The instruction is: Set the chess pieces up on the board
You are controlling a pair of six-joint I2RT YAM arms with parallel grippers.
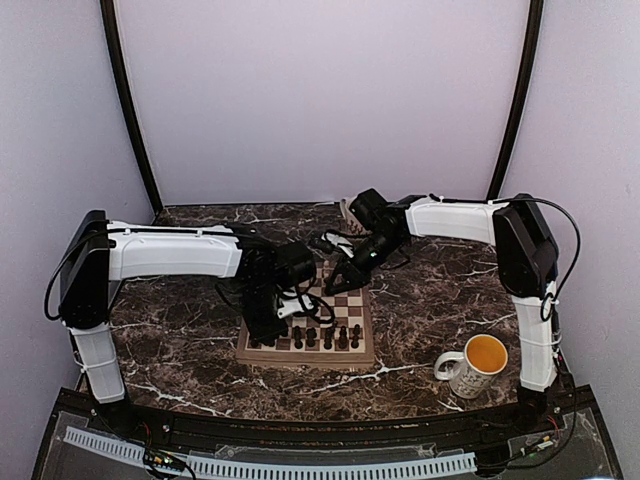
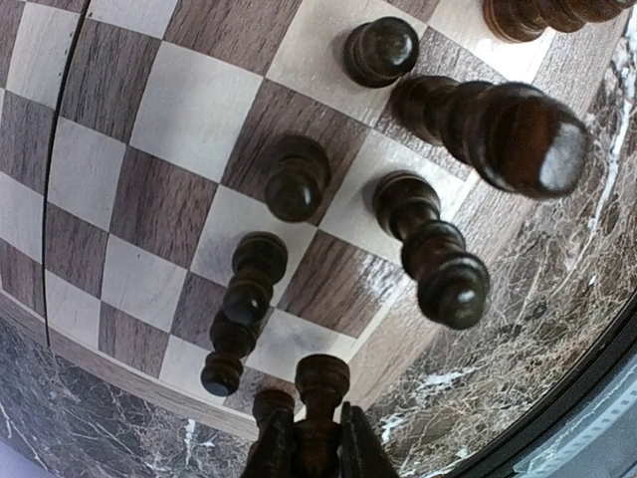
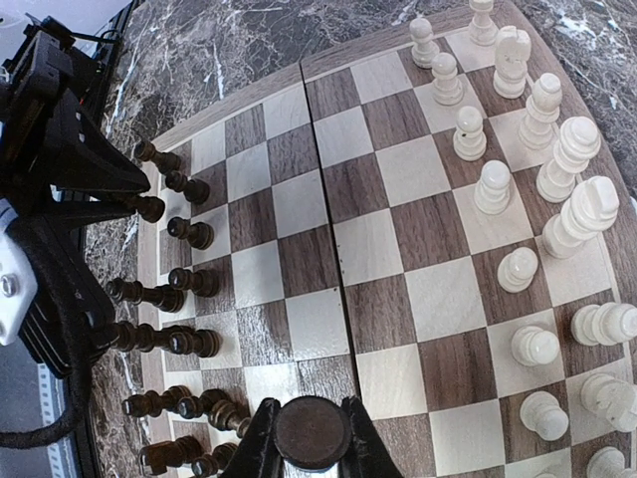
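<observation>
The chessboard (image 1: 349, 302) holds dark pieces along the near side and white pieces (image 3: 561, 218) opposite. My left gripper (image 1: 266, 328) is low at the board's near-left corner, shut on a dark piece (image 2: 321, 374), with other dark pieces beside it. My right gripper (image 1: 338, 280) is over the board's middle-right; in its wrist view a round dark piece (image 3: 312, 426) sits between the fingertips, and whether they grip it is unclear.
A mug (image 1: 472, 370) stands at the near right of the marble table. Bare table surrounds the board. Both arms reach over the board, close to each other.
</observation>
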